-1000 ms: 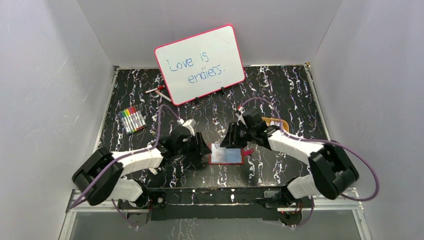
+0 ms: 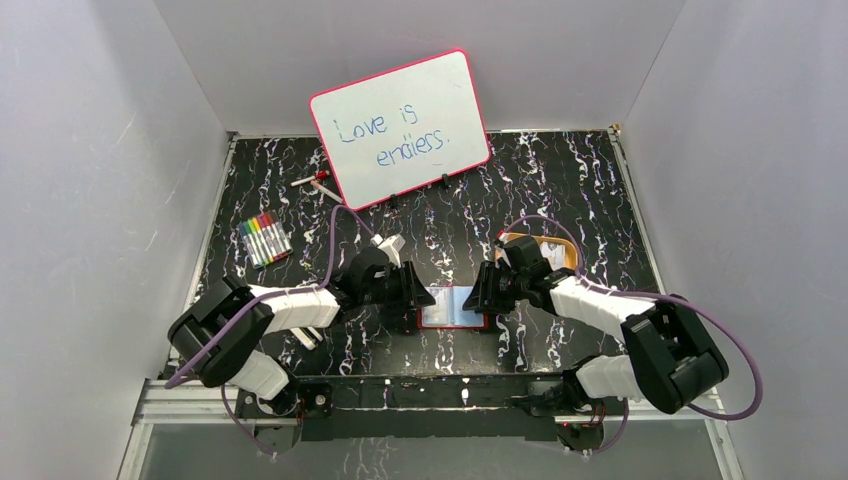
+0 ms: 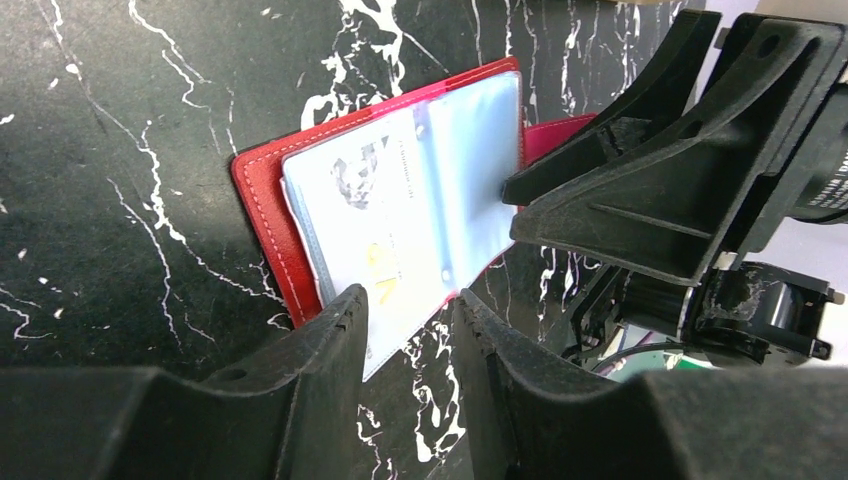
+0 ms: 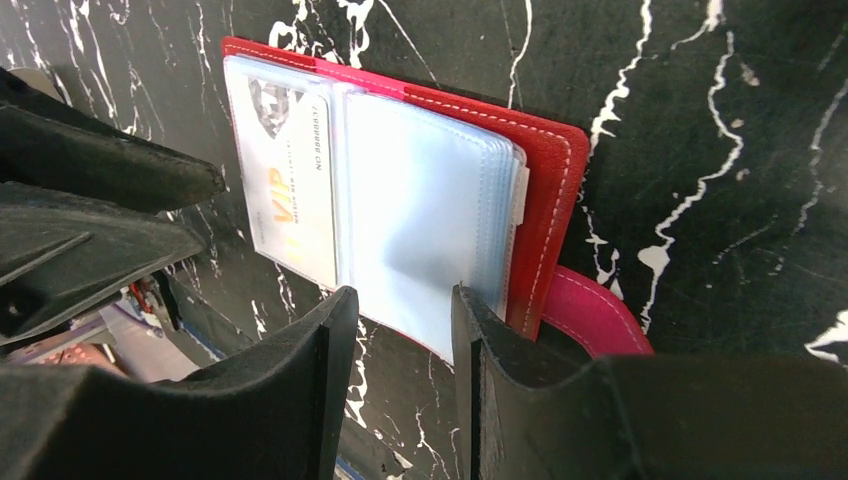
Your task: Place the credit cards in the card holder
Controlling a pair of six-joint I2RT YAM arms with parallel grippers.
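Observation:
The red card holder [image 2: 452, 327] lies spread open at the front middle, its clear sleeves facing up. A white card marked VIP [image 4: 290, 180] lies in its left-hand sleeve; a bluish clear sleeve [image 4: 425, 200] covers the other half. My left gripper is at the holder's left side, fingertips a little apart; a corner of the sleeve shows beyond them, and whether they grip it is unclear. At the right side stands my right gripper, partly open, with the sleeve's near corner showing beyond its fingers and no hold visible.
Behind the right arm is an orange-brown tray [image 2: 571, 241] with white cards [image 2: 553, 255]. Coloured markers [image 2: 265, 238] lie at the left, and a whiteboard [image 2: 400, 130] stands at the back. A pink strap [image 4: 600, 310] extends from the holder's right side.
My right gripper has moved from above the holder's middle towards its right side. The left gripper has moved right, closer to the holder's left edge. The holder has stayed in place.

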